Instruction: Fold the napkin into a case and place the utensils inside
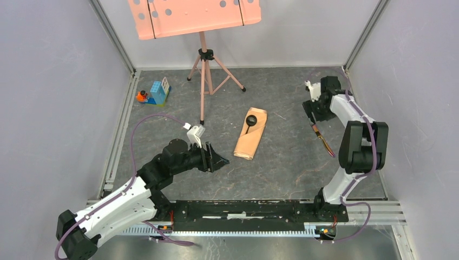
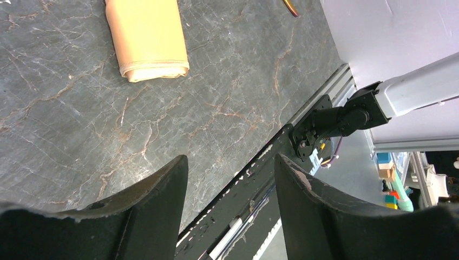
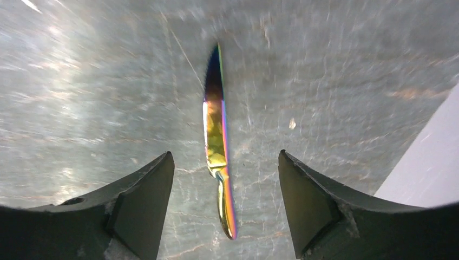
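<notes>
In the top view the peach napkin (image 1: 247, 144) lies folded into a narrow case at mid-table, a dark round-headed utensil (image 1: 251, 120) tucked in with its head showing. A shiny rainbow-gold knife (image 1: 323, 141) lies flat on the right part of the table. My right gripper (image 1: 309, 114) is above the table at the knife's far end; in the right wrist view the knife (image 3: 217, 143) shows between and beyond its open fingers, untouched. My left gripper (image 1: 221, 162) is open and empty, left of the napkin, whose near end (image 2: 146, 46) shows in the left wrist view.
A pink stand (image 1: 203, 59) rises at the back, its foot near the napkin's far left. A toy block figure (image 1: 157, 93) sits at the back left. Walls close both sides. The table between napkin and knife is clear.
</notes>
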